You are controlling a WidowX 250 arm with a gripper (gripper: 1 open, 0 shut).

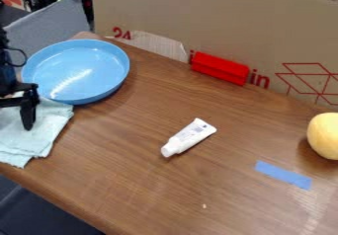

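My black gripper (24, 111) is at the left edge of the view, low over a pale folded cloth (34, 140) on the table, with its tips at or just above the cloth; it is partly out of frame. A blue plate (75, 70) sits beside it at the back left. A white tube (188, 137) lies in the middle of the wooden table (158, 190). A yellow round object (323, 136) rests at the right edge.
A red block (219, 68) lies at the back against a cardboard wall (224, 17). A strip of blue tape (283, 175) is on the right. The table's left front edge drops to a dark area. The front middle is clear.
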